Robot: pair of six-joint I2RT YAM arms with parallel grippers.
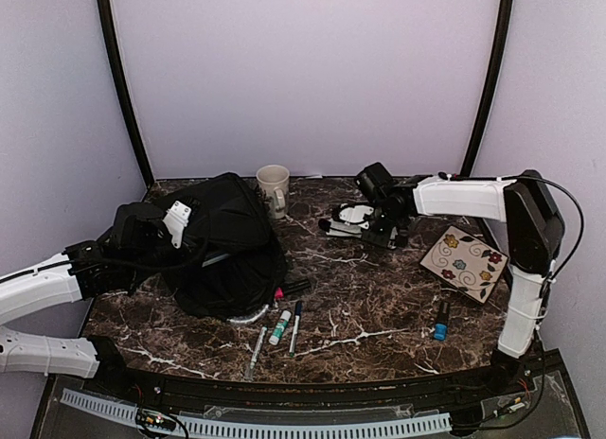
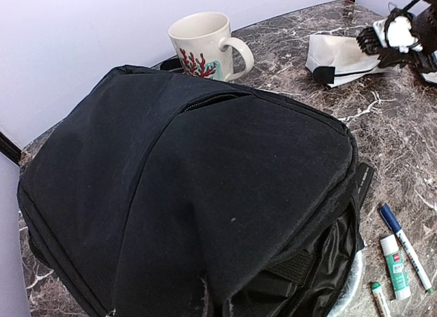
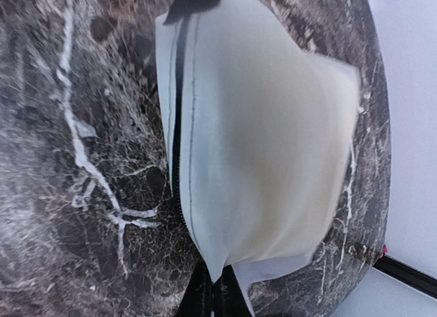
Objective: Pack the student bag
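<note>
A black backpack point(image 1: 218, 221) point(image 2: 184, 187) lies at the left, its lower opening showing. My left gripper point(image 1: 189, 236) is shut at the bag's flap; whether fabric is between its fingers cannot be told. At the back right a white zippered pouch point(image 2: 341, 61) point(image 3: 259, 146) lies on the marble table point(image 1: 369, 316). My right gripper point(image 1: 374, 236) is shut on the pouch's zippered edge. Markers point(image 1: 295, 330) point(image 2: 406, 249), a glue stick point(image 1: 279, 327) point(image 2: 396, 269) and a dark item point(image 1: 294, 288) lie in front of the bag.
A mug point(image 1: 273, 188) point(image 2: 205, 44) stands behind the bag. A floral square item point(image 1: 464, 264) lies at the right, with a blue-and-black item point(image 1: 440, 327) in front of it. The middle front of the table has free room.
</note>
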